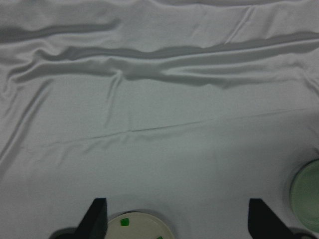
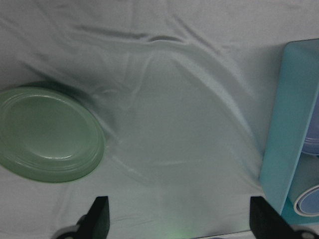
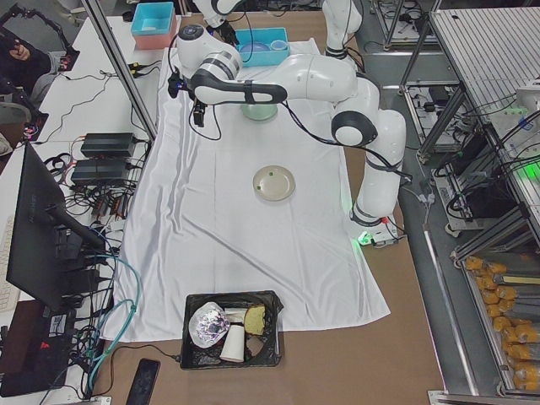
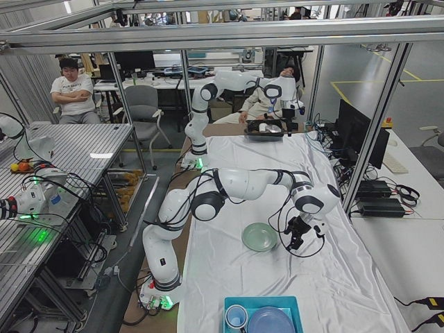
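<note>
My left gripper [image 3: 199,108] is raised over the white cloth, open and empty. The left wrist view below it shows part of a beige plate [image 1: 139,228] with green marks and a green plate [image 1: 306,196]. My right gripper [image 4: 298,232] hangs open beside the green plate [image 4: 259,237]; in the right wrist view that plate [image 2: 47,134] is at left and a teal bin [image 2: 276,129] at right, holding a blue plate [image 2: 311,132] and a cup [image 2: 306,199].
A black tray [image 3: 274,354] with a foil-covered item, a white cylinder and a yellow piece sits at the cloth's near end. Monitors and cables line one side. The middle of the cloth around the beige plate is largely clear.
</note>
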